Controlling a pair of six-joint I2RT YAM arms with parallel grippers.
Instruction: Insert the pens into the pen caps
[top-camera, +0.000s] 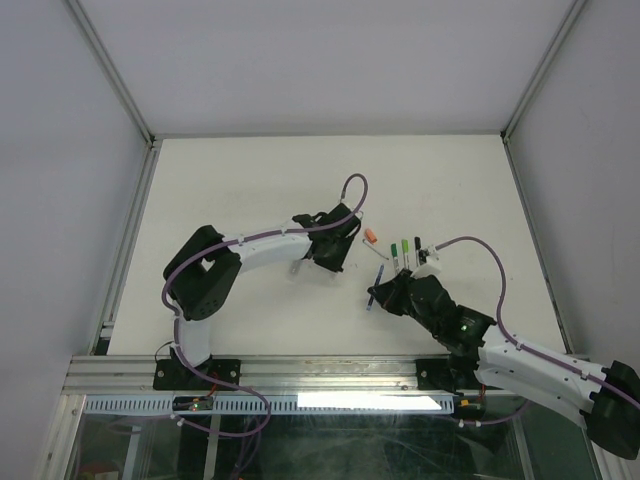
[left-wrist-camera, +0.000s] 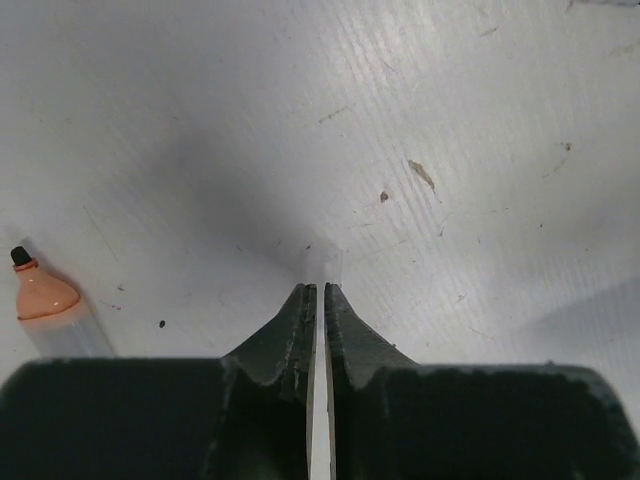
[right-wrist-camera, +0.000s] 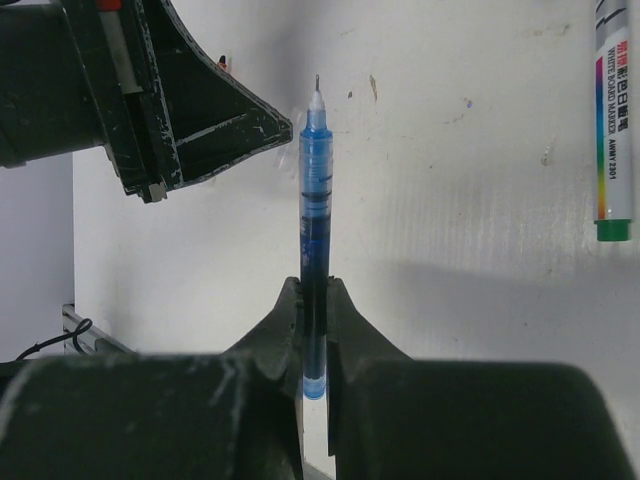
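Note:
My right gripper (top-camera: 375, 292) is shut on a blue pen (right-wrist-camera: 315, 210), held with its tip pointing away in the right wrist view. My left gripper (top-camera: 339, 266) hovers over the table to the upper left of it; in the left wrist view its fingertips are close together, with a faint translucent shape at them that I cannot make out. An orange marker (left-wrist-camera: 48, 300) lies to the left in that view. A green-capped marker (right-wrist-camera: 613, 140) lies at the right of the right wrist view.
Several markers (top-camera: 405, 250) lie on the white table right of centre, with a small orange piece (top-camera: 370, 236) nearby. The back and the front middle of the table (top-camera: 230, 180) are mostly clear, walls around.

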